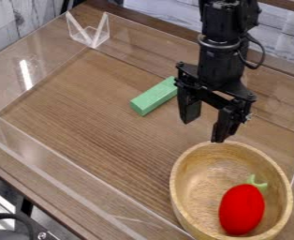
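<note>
The black robot arm reaches down from the top right, with its gripper [206, 117] hanging open above the back edge of a tan round bowl [190, 192], nothing seen between its fingers. In the bowl's right part lies a red object with a green tip, like a toy vegetable [242, 208]. Left of the gripper, a green block [151, 99] lies flat on the wooden table [80, 141].
A clear plastic piece [87, 28] stands at the back left. The middle and left of the table are otherwise clear. Dark cables show at the bottom left corner.
</note>
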